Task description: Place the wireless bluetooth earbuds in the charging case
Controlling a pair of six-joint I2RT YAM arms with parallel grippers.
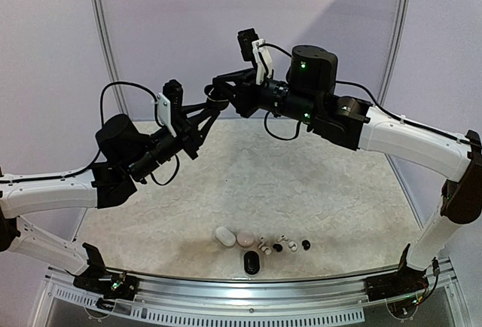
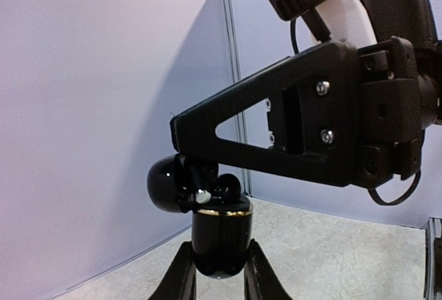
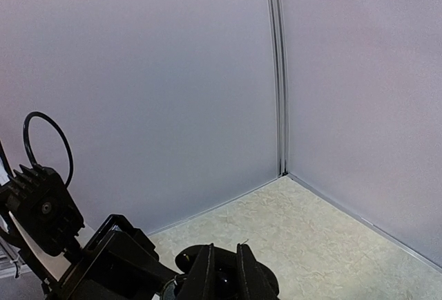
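Observation:
Raised in mid-air, my left gripper is shut on a black charging case with a gold rim; its open lid hangs to the left in the left wrist view. A small black rounded piece sits at the case's top. My right gripper is shut just above the case, its fingers at the lid and top; exactly what it holds is mostly hidden, apparently a black earbud.
On the table's front lie a white case, a pink case, a black case, several white earbuds and black earbuds. The rest of the table is clear.

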